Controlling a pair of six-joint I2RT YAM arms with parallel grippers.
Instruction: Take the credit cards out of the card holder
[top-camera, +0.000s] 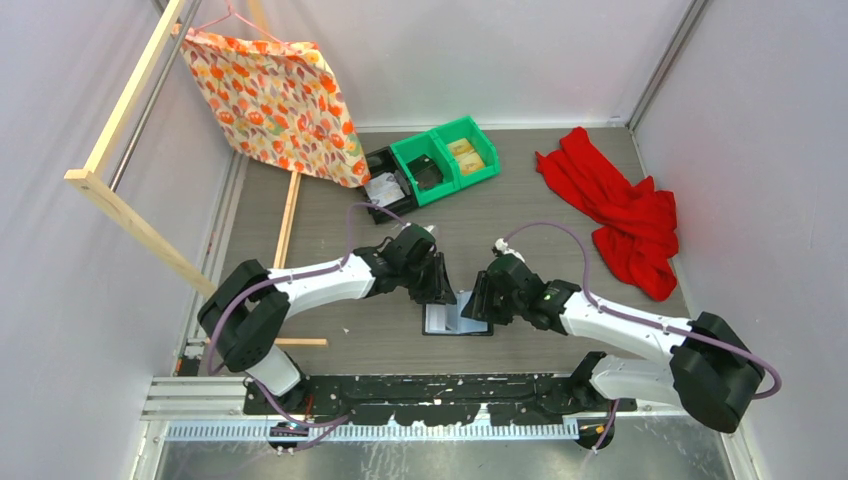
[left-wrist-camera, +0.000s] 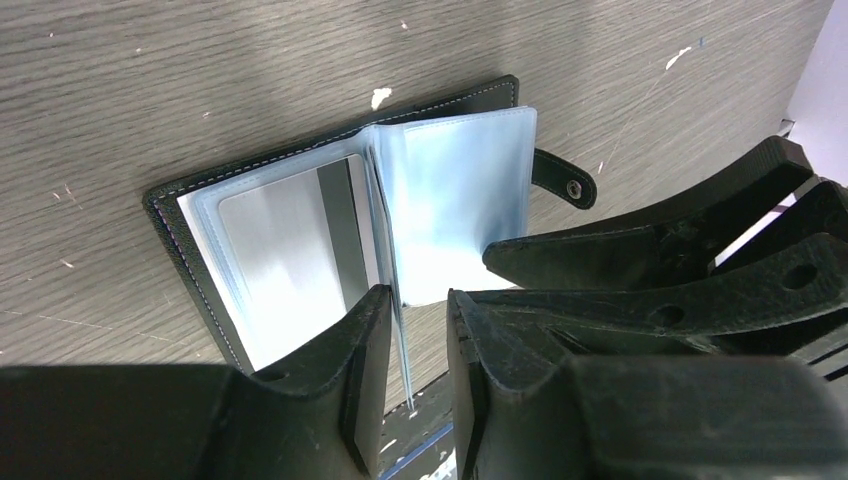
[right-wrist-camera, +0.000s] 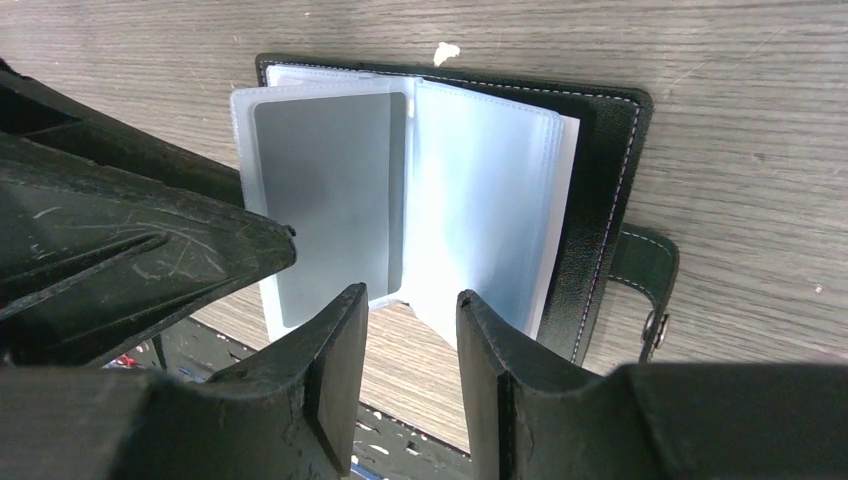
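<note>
The card holder (top-camera: 436, 320) lies open on the table between both grippers, dark outside with translucent sleeves. In the left wrist view a white card with a dark stripe (left-wrist-camera: 275, 260) sits in a sleeve, and my left gripper stands part open over the middle sleeves' edge, its fingertips close to that edge. In the right wrist view my right gripper is part open at the lower edge of the sleeves (right-wrist-camera: 475, 200); whether anything is between its fingers is unclear. The other arm's dark fingers reach in at the side of each wrist view.
Green and black bins (top-camera: 470, 180) stand at the back, a red cloth (top-camera: 610, 215) lies at the right, and a wooden frame (top-camera: 135, 225) with a hanging patterned cloth (top-camera: 270, 100) is at the left. The table just behind the holder is clear.
</note>
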